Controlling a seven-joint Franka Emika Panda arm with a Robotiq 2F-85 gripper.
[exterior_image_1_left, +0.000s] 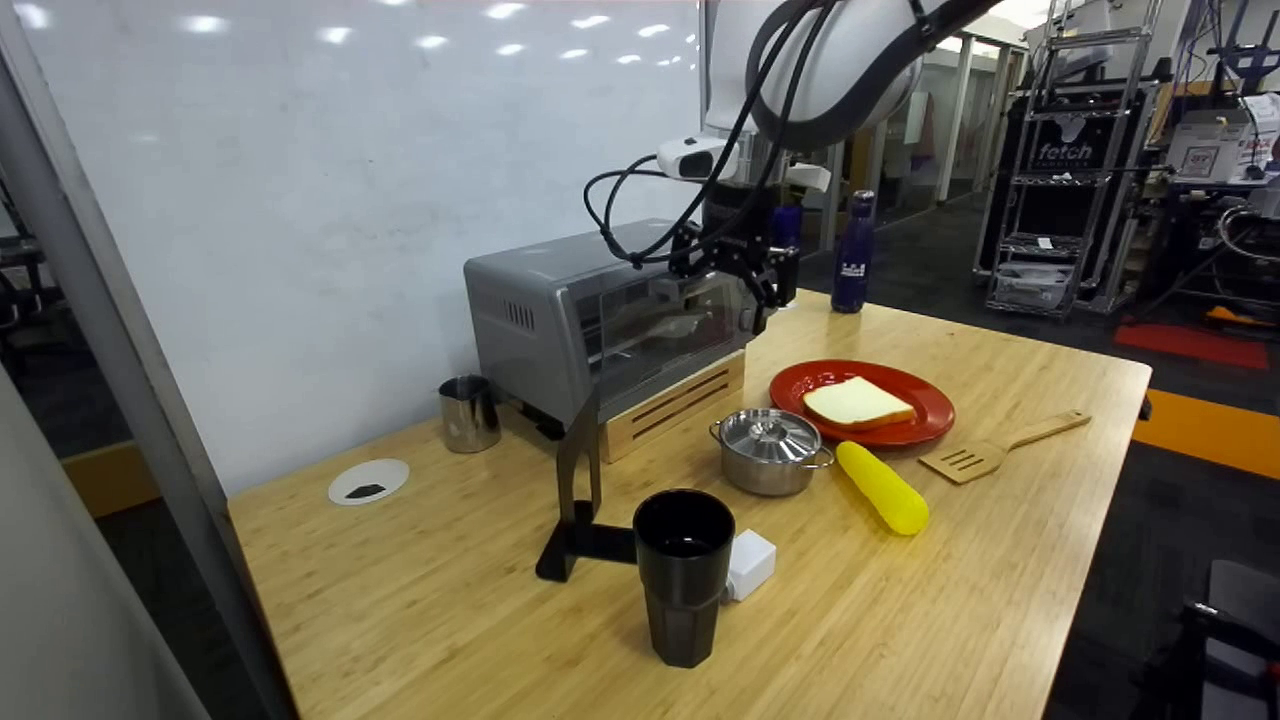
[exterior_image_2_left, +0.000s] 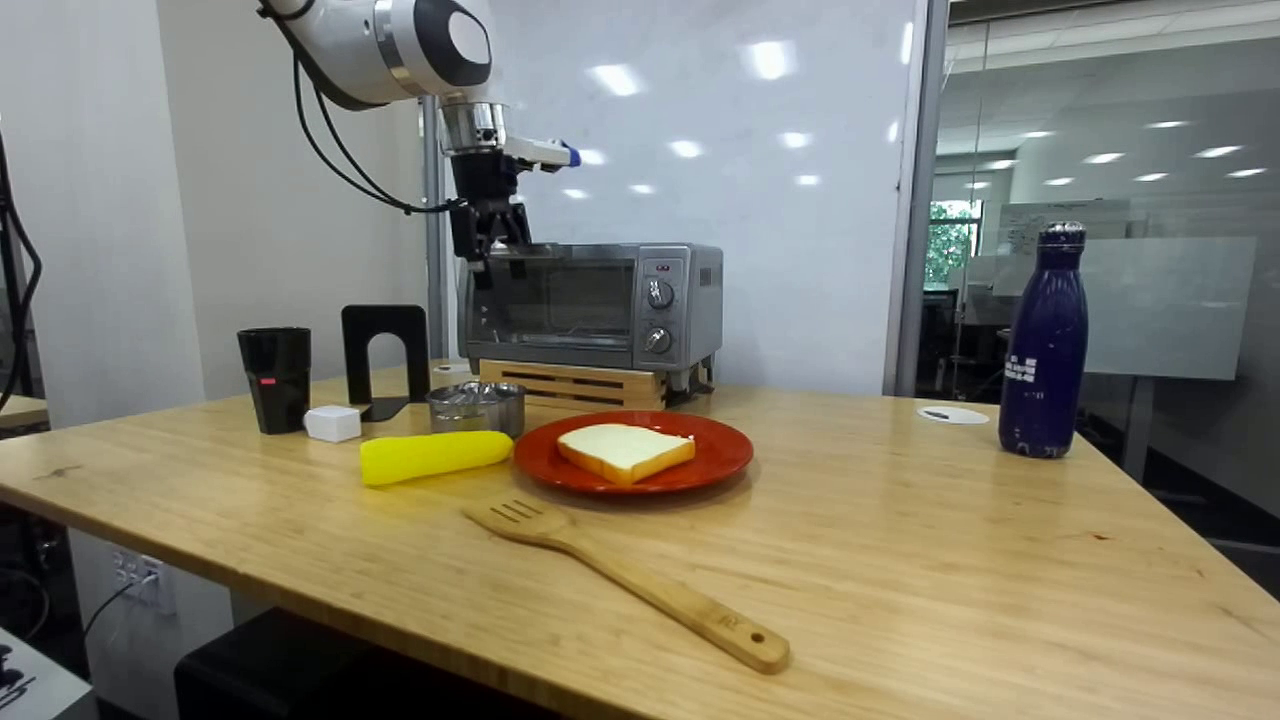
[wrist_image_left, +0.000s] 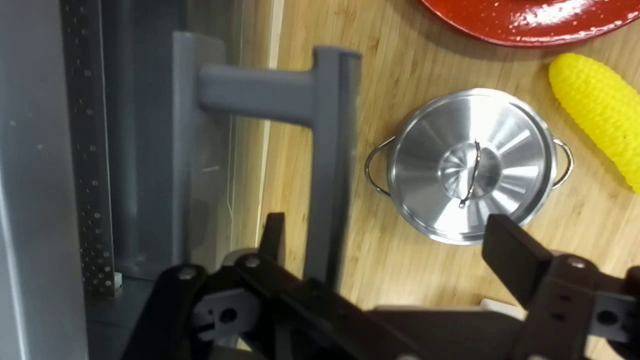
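Observation:
My gripper is open at the front of the grey toaster oven. The wrist view has the oven's handle crossing the gap between my fingers, nearer the left fingertip. No contact with the handle can be made out. In exterior view 2, my gripper hangs before the upper front of the oven, partly covering its glass door. How far the door stands from closed is hard to tell.
Close to the oven sit a lidded steel pot, a yellow corn cob and a red plate bearing bread. A wooden spatula, black cup and black stand are farther out. Free table lies front right.

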